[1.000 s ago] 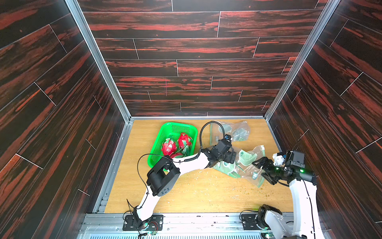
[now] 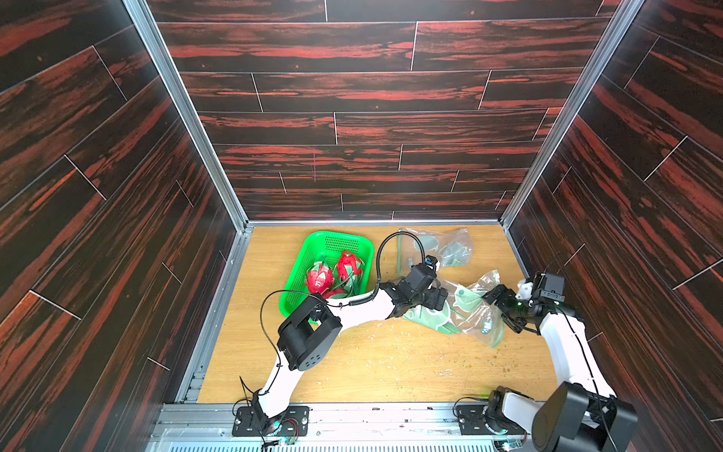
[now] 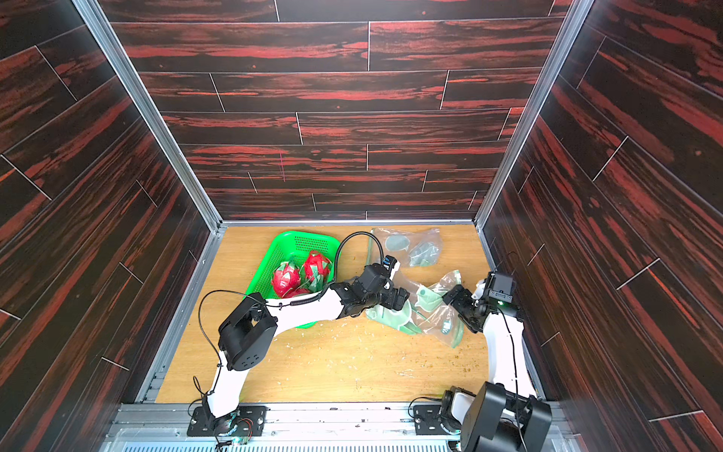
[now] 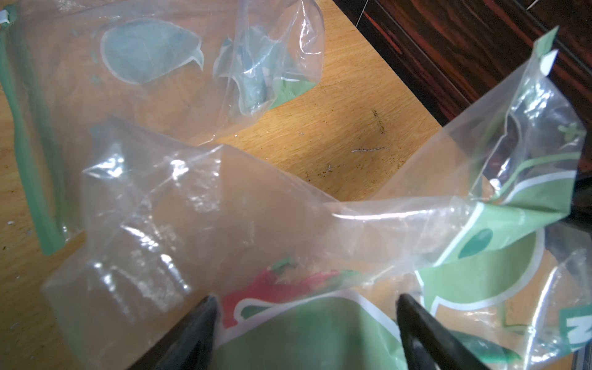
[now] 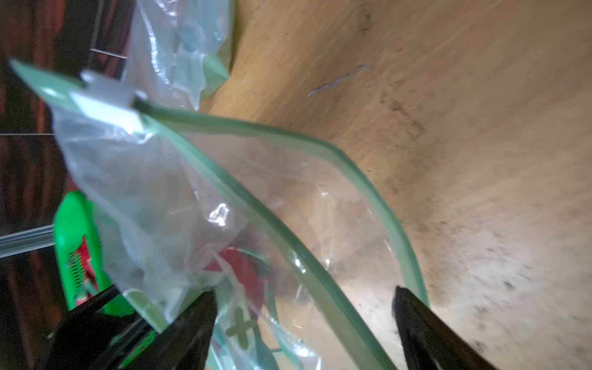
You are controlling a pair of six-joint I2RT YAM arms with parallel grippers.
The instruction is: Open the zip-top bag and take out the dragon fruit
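A clear zip top bag with green print lies at the table's right. Its green zip strip is parted into two edges, so the mouth gapes; the slider sits at one end. Red dragon fruit shows through the plastic inside. My right gripper is open at the mouth, one zip edge running between its fingers in the right wrist view. Over the bag's other end, my left gripper stands open, with green-printed film and a bit of red fruit between its fingers in view.
A green basket with several dragon fruits stands at the left, partly behind my left arm. Another clear bag, apparently empty, lies at the back. The front of the table is free.
My right gripper has moved a little toward the back of the table at the bag's mouth. The bag's right end shifted slightly. My left arm stayed still.
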